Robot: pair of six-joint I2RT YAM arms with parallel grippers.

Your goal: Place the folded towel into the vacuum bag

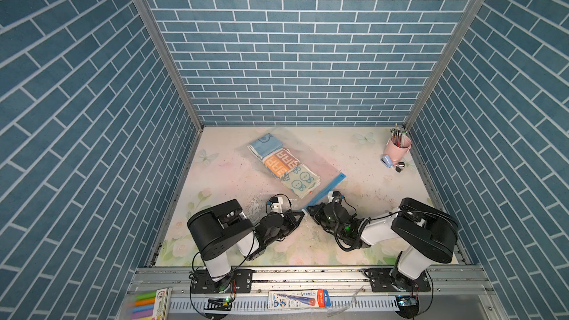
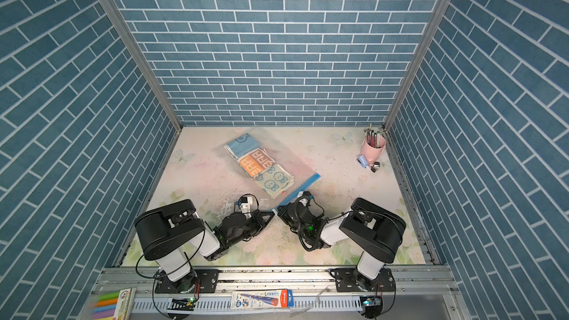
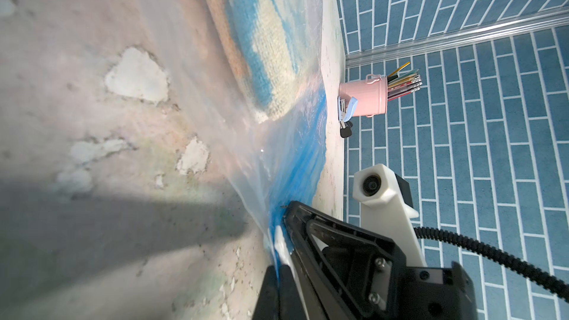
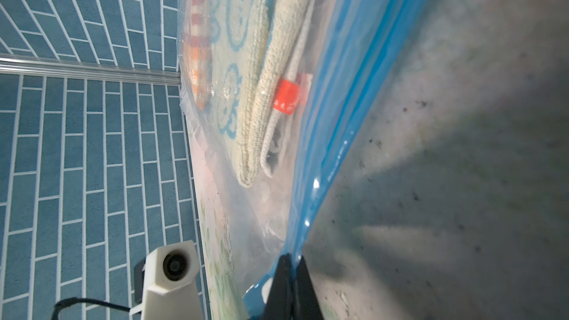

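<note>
The folded towel (image 1: 283, 163), blue, orange and cream, lies inside the clear vacuum bag (image 1: 323, 166). In the right wrist view the towel (image 4: 260, 83) shows through the film, with the bag's blue zip strip (image 4: 349, 94) running past it. My left gripper is shut at the strip's near end, and blue film runs in between its fingers. Right beside it, my right gripper is shut on the strip, which bunches narrow there. A small white piece (image 3: 283, 246) sits on the strip between the two grippers; it is partly hidden.
A pink cup (image 1: 398, 147) of pencils stands at the back right with small items by its base. Tiled walls enclose the table. Free room lies left of the bag and on the right side of the table (image 1: 379, 186).
</note>
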